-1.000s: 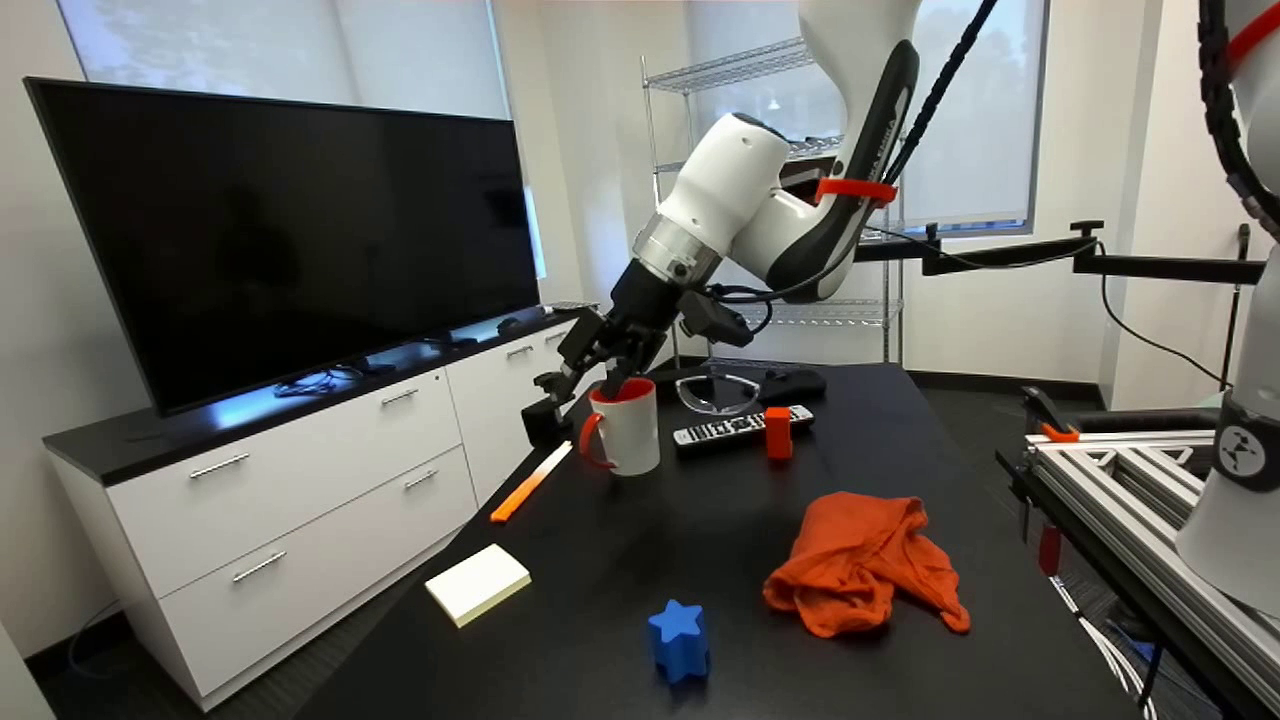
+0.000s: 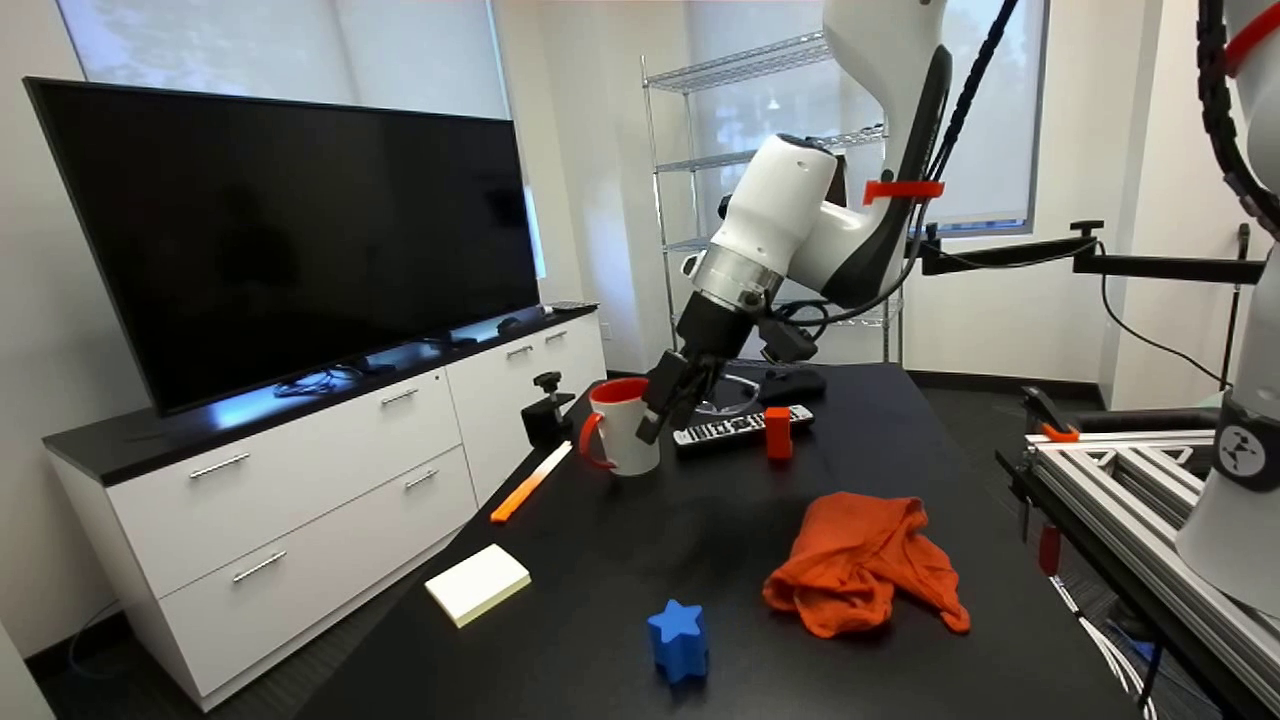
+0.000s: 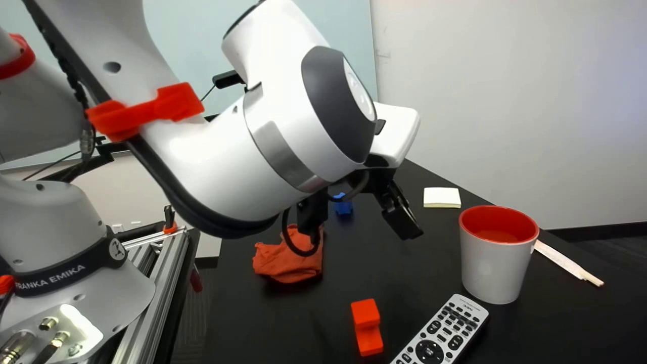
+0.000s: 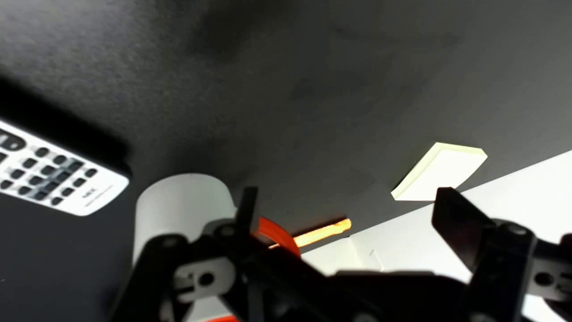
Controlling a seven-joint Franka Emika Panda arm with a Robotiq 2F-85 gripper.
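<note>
My gripper stands open, its fingers spread wide with nothing held between them. A white mug [image 3: 496,267] with a red inside and red handle stands upright on the black table. Exterior view 2 has the gripper apart from the mug, off to its left and higher. From exterior view 1, the gripper [image 2: 663,420] overlaps the right part of the mug's rim. In the wrist view, the left finger partly covers the mug [image 4: 179,206] and its handle.
Near the mug lie a remote [image 2: 744,428], an orange block [image 2: 779,433] and an orange-handled utensil [image 2: 530,482]. Farther off are a pale notepad [image 2: 477,584], a blue star-shaped piece [image 2: 679,642] and an orange cloth [image 2: 866,564]. Mid-table is clear.
In exterior view 1, the arm has shifted right and the gripper has come down from over the mug's back left to its right side. The mug has not moved.
</note>
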